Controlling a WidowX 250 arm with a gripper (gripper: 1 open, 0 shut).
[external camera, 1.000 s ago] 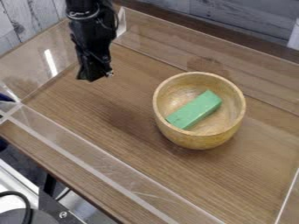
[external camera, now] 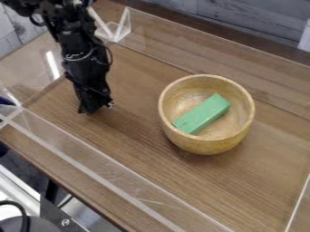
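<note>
My black gripper (external camera: pixel 91 108) is low over the bare wooden table at the left of the camera view, its arm reaching down from the top. The fingertips are small and dark and appear shut, with nothing visible between them. A round wooden bowl (external camera: pixel 215 138) sits to its right, apart from it, holding a green rectangular block (external camera: pixel 202 114).
The table (external camera: pixel 145 190) is clear in front of and behind the bowl. Cables (external camera: pixel 14 217) lie at the lower left edge, and a pale frame-like piece stands at the top by the arm.
My gripper has moved downward and toward the front of the table, staying on the left side. The bowl and green block have not moved.
</note>
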